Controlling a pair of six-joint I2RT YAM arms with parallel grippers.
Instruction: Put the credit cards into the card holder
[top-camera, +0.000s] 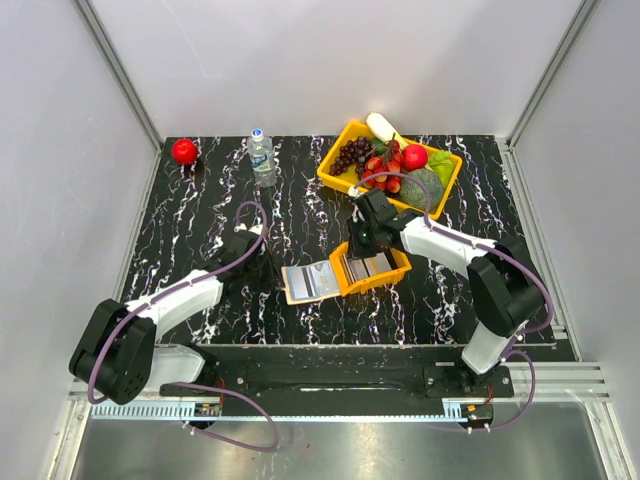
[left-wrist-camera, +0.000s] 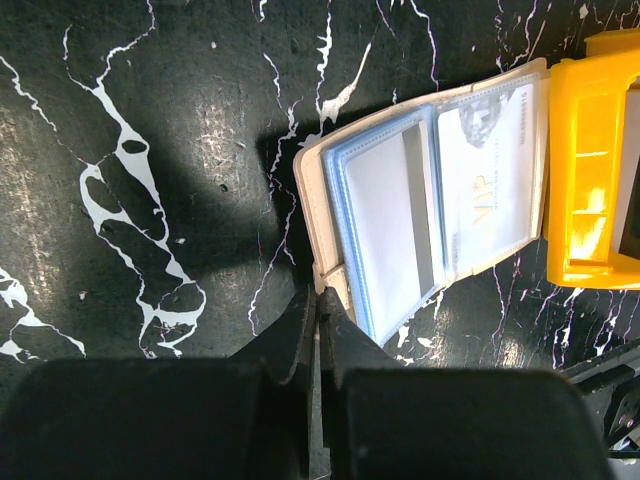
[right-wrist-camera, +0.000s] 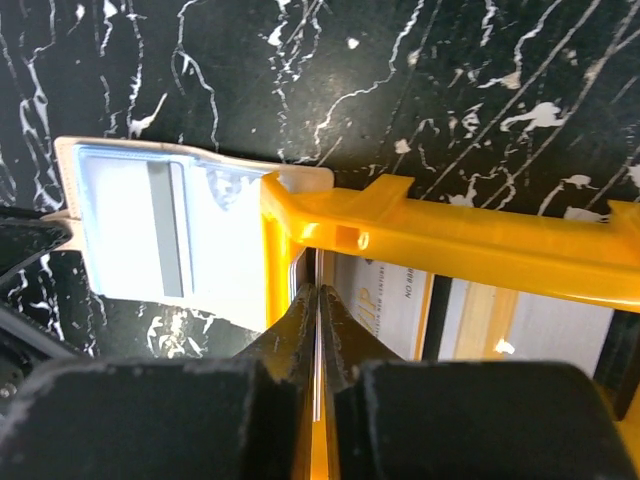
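Note:
The open card holder (top-camera: 312, 282) lies flat, beige with blue-edged clear pockets (left-wrist-camera: 390, 225). My left gripper is shut on the near left edge of the holder, at its small tab. Several cards, one a white card (right-wrist-camera: 385, 300) with gold lettering, stand or lean in the yellow basket (top-camera: 376, 284). At the basket's left wall my right gripper points down, its fingertips almost together. A thin pale card edge shows edge-on between them; whether they grip it is unclear.
The basket's left wall (right-wrist-camera: 278, 250) overlaps the holder's right end. Behind stands a yellow crate (top-camera: 330, 182) of fruit and vegetables, with a water bottle (top-camera: 262, 160) and a red fruit (top-camera: 184, 151) to its left. Dark table is free behind the holder.

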